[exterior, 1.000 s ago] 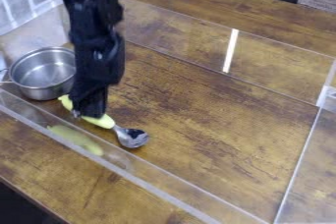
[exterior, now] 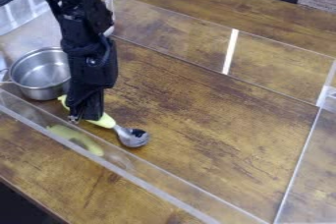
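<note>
A spoon with a yellow handle (exterior: 98,118) and a steel head (exterior: 133,138) lies on the wooden table inside a clear-walled enclosure. My black gripper (exterior: 79,112) is lowered onto the handle from above, at its upper left part. The fingertips are small and dark here, so whether they grip the handle is hard to tell. A steel pot (exterior: 39,72) sits just left of the gripper.
A clear wall (exterior: 171,184) runs diagonally along the front, close to the spoon. Another clear panel stands at the right. The wooden surface (exterior: 237,120) right of the spoon is clear.
The arm was blurred about a second ago and is sharp now, at nearly the same place. The spoon and pot have not visibly moved.
</note>
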